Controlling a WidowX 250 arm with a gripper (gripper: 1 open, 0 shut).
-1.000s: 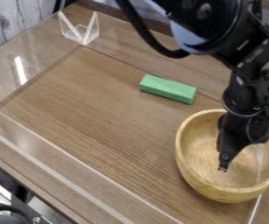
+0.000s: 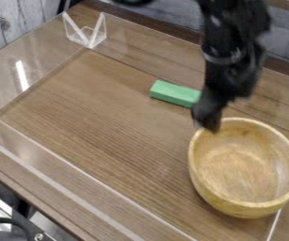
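Note:
The dark robot gripper (image 2: pixel 210 117), motion-blurred, hangs over the table at the upper right, above the near end of a green block (image 2: pixel 172 92) and the back rim of a wooden bowl. Its fingers are too blurred to show their state clearly. The pale wooden bowl (image 2: pixel 245 198) lies at the lower right, its inside empty as far as visible.
The wooden table (image 2: pixel 90 141) is clear across its middle and left. A clear plastic object (image 2: pixel 87 28) stands at the back left, near the table's edge. Dark cables show at the lower left.
The gripper has risen out of the bowl and moved up and left toward the green block. The bowl and block have stayed in place.

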